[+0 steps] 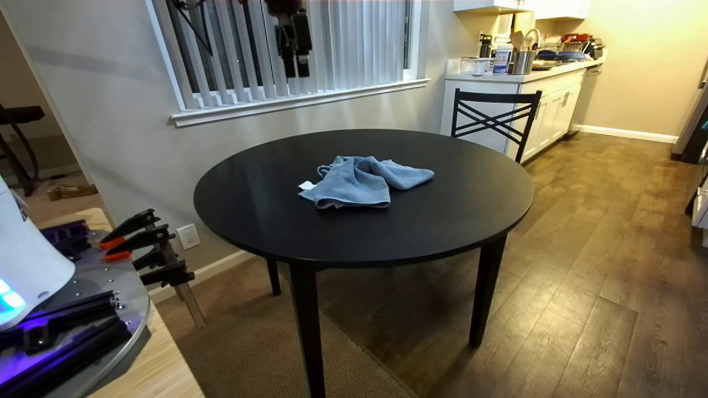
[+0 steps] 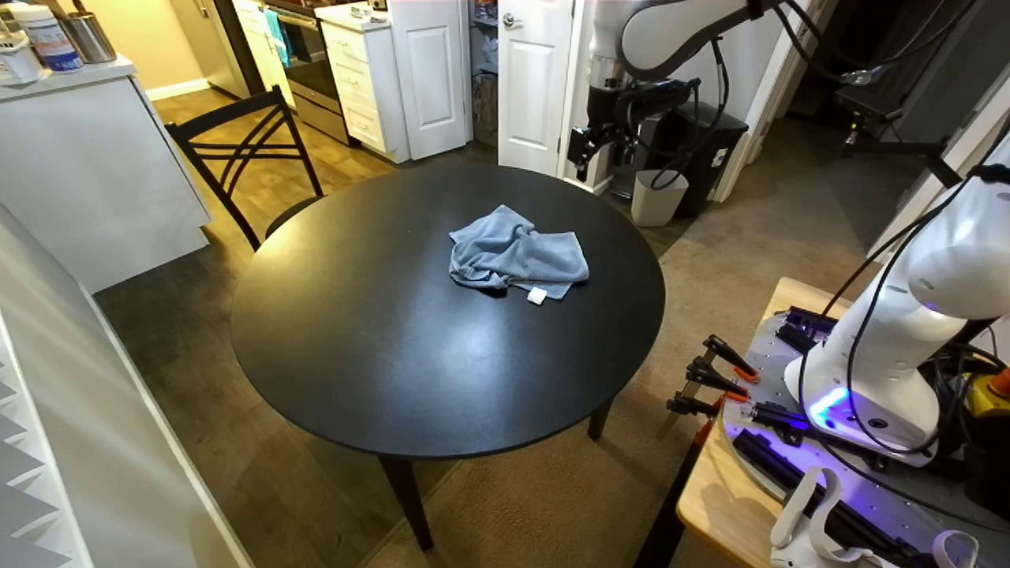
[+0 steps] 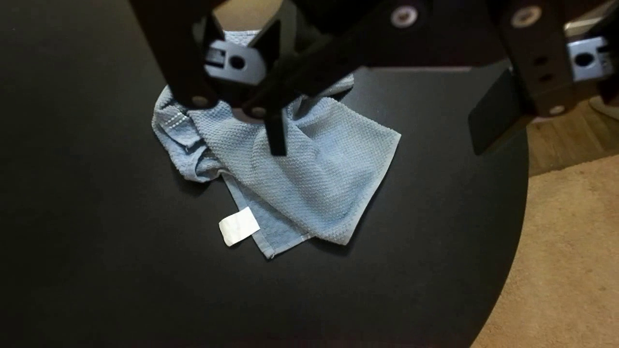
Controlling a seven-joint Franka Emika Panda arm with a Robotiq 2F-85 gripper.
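Observation:
A crumpled blue towel with a white tag lies on the round black table. Above the table, clear of the cloth, hangs my gripper; it appears at the top of exterior view 1 and beyond the table's edge in exterior view 2. Its fingers are spread wide in the wrist view, and nothing is held between them. From that camera, one finger overlaps the towel, while the other is over bare tabletop to the right. Part of the towel's upper side is hidden behind the gripper.
A black chair stands against the table's far side in exterior view 2. My arm's base sits on a wooden stand with black clamps. Bare tabletop surrounds the towel.

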